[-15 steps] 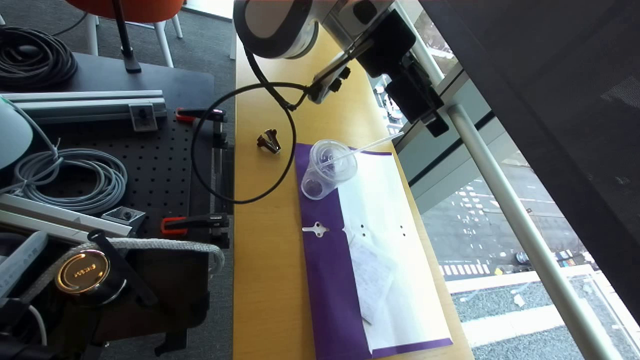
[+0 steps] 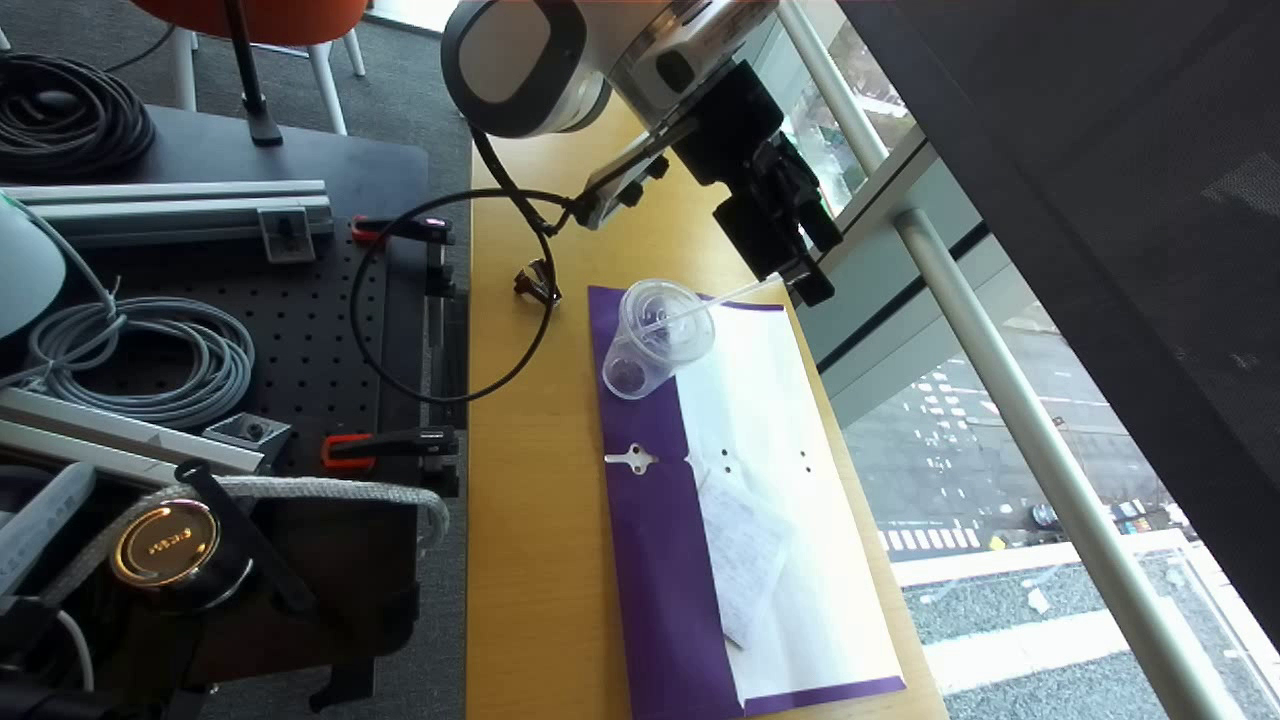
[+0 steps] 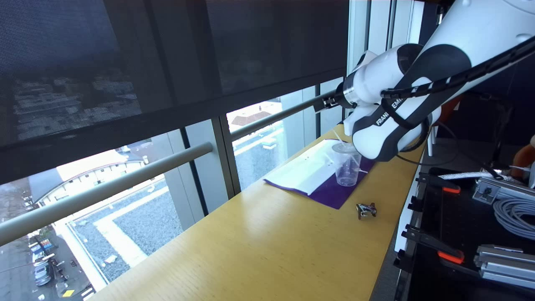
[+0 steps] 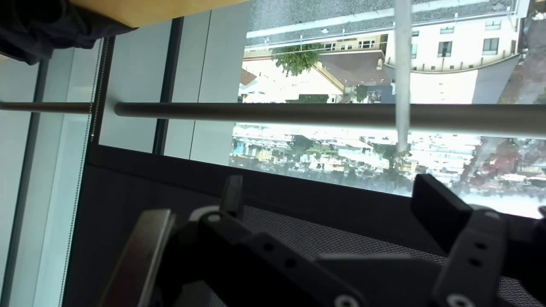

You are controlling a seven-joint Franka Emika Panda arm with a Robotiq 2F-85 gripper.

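A clear plastic cup (image 2: pixel 626 366) with a lid stands upright on a purple-and-white folder (image 2: pixel 654 528). From its lid a pale straw (image 2: pixel 734 295) slants out toward the window side. My gripper (image 2: pixel 813 271) is above the table's window edge, its fingertips close to the straw's free end in exterior view 1; contact cannot be made out. In the wrist view the gripper stands open, with a wide empty gap between its fingers. The straw (image 4: pixel 402 76) appears there upright, its tip above the gap and nearer the right finger. The wrist view leaves the cup out.
A small metallic clip-like object (image 3: pixel 366 210) lies on the wooden table (image 3: pixel 281 241) beside the folder. A window rail (image 2: pixel 996 360) runs along the table's window side, close to the arm. A dark blind (image 3: pixel 165 75) hangs above. The table's near part is bare in exterior view 2.
In exterior view 1 my gripper has shifted left and slightly down, away from the rail and nearer the straw's tip. Cup, straw and folder look unmoved.
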